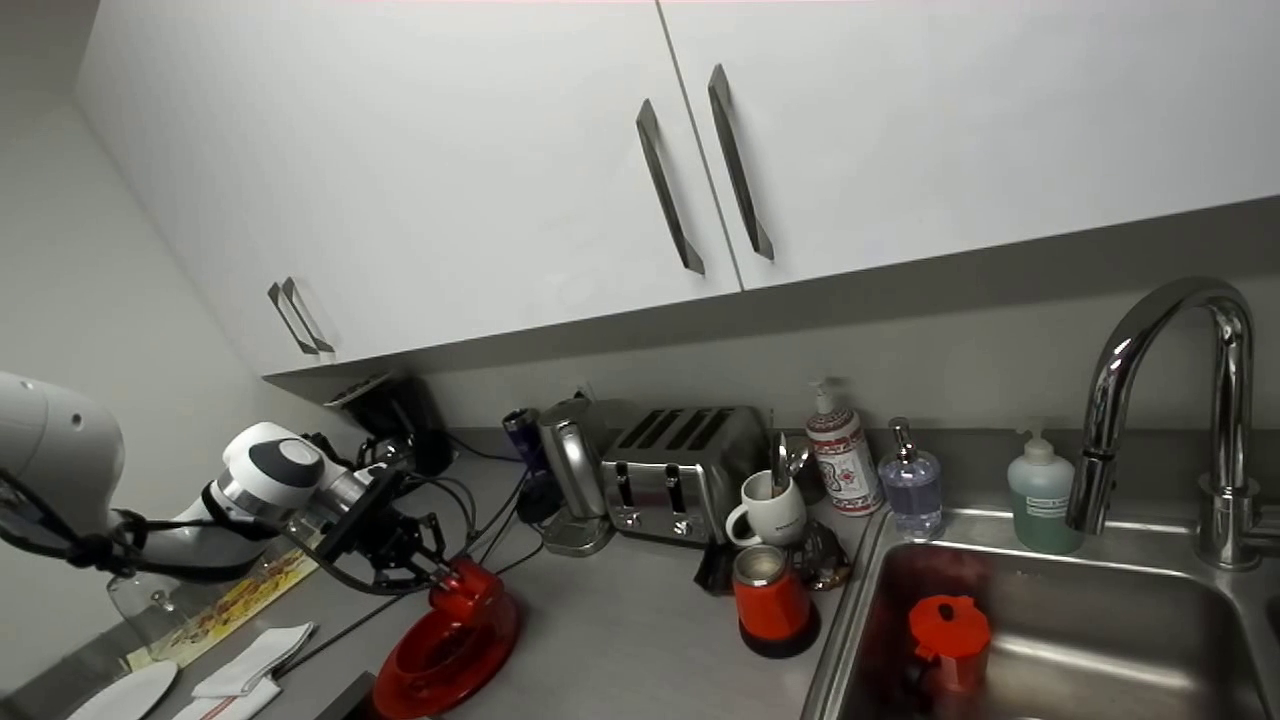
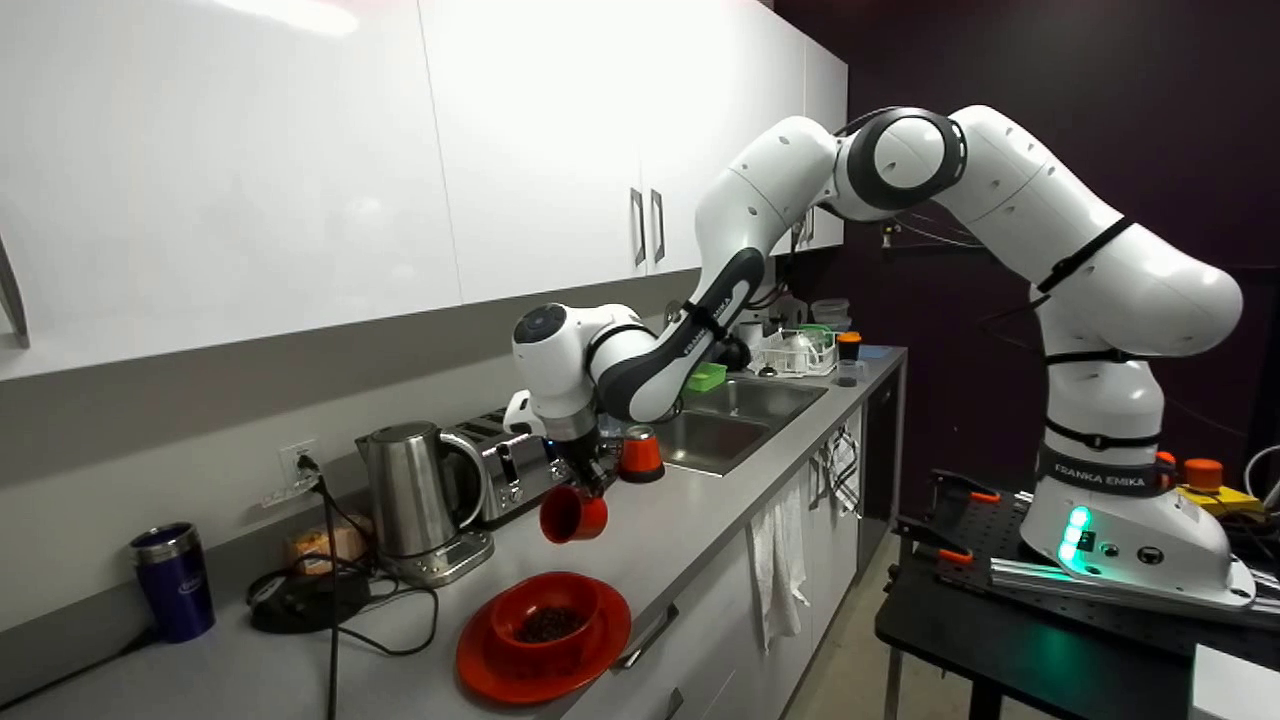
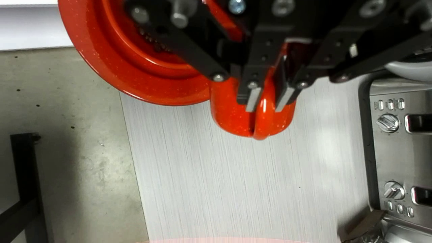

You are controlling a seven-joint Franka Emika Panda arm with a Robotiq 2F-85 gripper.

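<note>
A red mug (image 2: 573, 514) hangs tilted above the counter, its mouth turned toward the second exterior camera. My gripper is shut on the mug's handle, one finger on each side of it in the wrist view. Close by, on the counter, a red bowl (image 2: 513, 614) with dark bits inside sits on a red plate (image 2: 480, 670). From the wrist, the mug's body (image 3: 231, 111) overlaps the plate's edge, and my gripper's linkage hides part of the bowl. What the mug holds inside cannot be made out.
Behind the mug stand a steel kettle (image 2: 408, 492) and a toaster (image 1: 684, 468). A red-and-black pot base (image 1: 774, 606) is near the sink (image 1: 1086, 624), which holds a red pot top (image 1: 954, 636). Loose cables (image 2: 402, 642) lie behind the plate. The counter between plate and pot base is clear.
</note>
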